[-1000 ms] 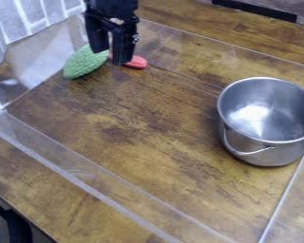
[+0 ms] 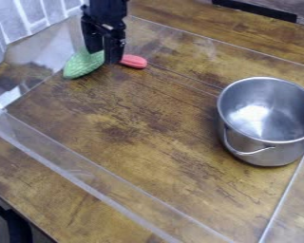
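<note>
My black gripper [image 2: 104, 43] reaches down from the top left, over a green textured oblong object [image 2: 81, 65] that resembles a vegetable toy. A small pink-red object [image 2: 132, 62] lies just right of it. The fingertips are dark and small in the view, so I cannot tell if they are open or touching the green object. A steel pot [image 2: 265, 121] with a wire handle stands on the right side of the wooden table.
The wooden table [image 2: 129, 142] is bare through the middle and front. Clear plastic edges border it at the left and along the front right. A dark rail runs at the top right.
My gripper has moved slightly left and back, toward the green object. The pot and the two small objects look unmoved.
</note>
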